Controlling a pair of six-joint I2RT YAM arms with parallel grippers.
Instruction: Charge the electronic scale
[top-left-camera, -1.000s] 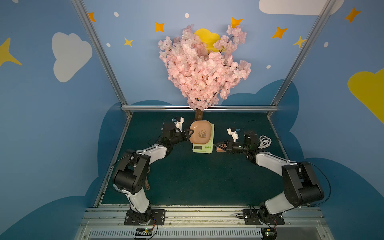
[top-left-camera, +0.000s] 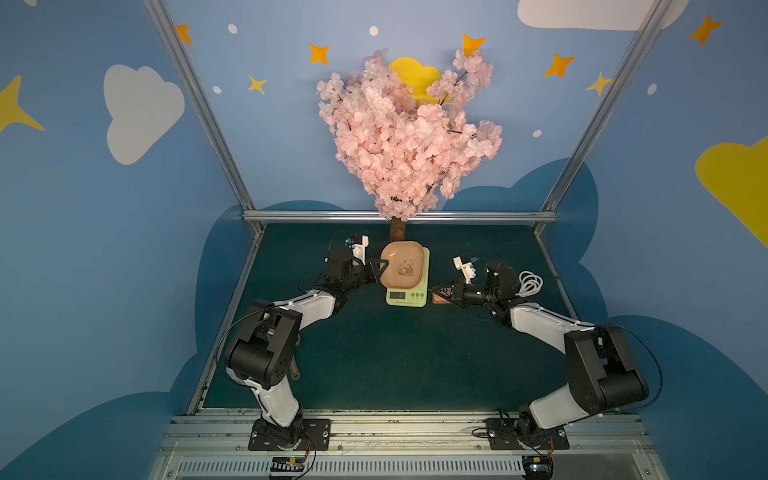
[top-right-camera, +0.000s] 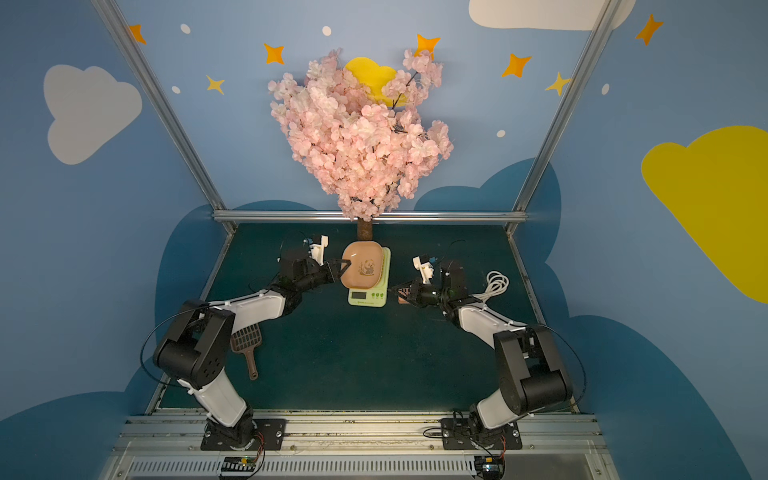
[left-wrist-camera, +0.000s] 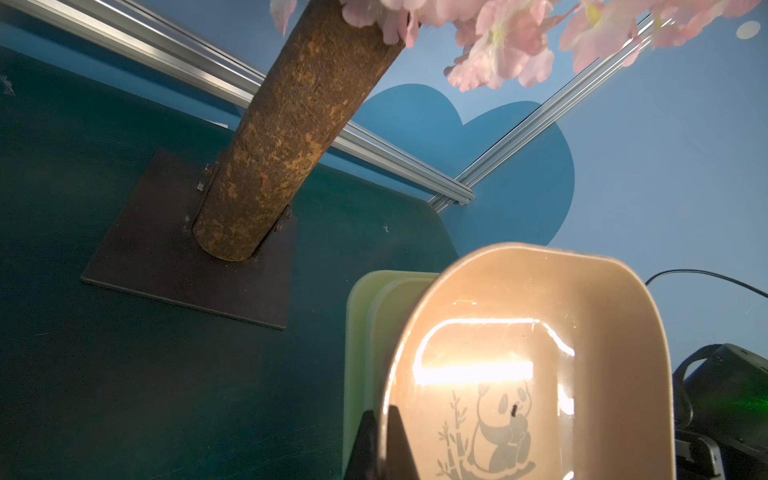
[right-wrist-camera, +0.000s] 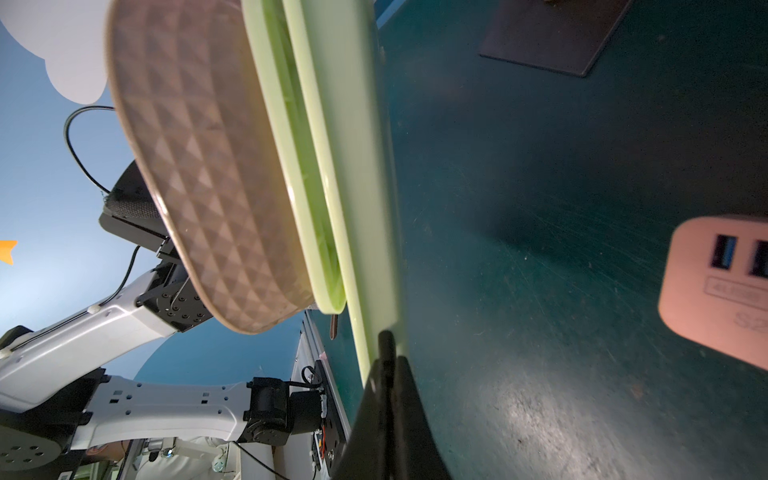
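A green electronic scale (top-left-camera: 406, 297) (right-wrist-camera: 360, 208) carries a beige panda-print tray (top-left-camera: 402, 265) (left-wrist-camera: 520, 336) in the middle of the table. My left gripper (top-left-camera: 381, 269) is shut at the tray's left side, its tips on either side of the rim in the left wrist view. My right gripper is shut, its tips against or very near the scale's right side. A pink multi-port USB charger (right-wrist-camera: 704, 288) sits just right of the scale, partly under the right gripper in the top views.
A blossom tree on a dark base plate (left-wrist-camera: 136, 256) stands behind the scale. A coiled white cable (top-left-camera: 530, 283) lies at the right. A brown slotted utensil (top-right-camera: 249, 356) lies by the left arm. The front middle of the table is clear.
The scale and tray have shifted very slightly to the right since a second ago. Both arms are nearly still.
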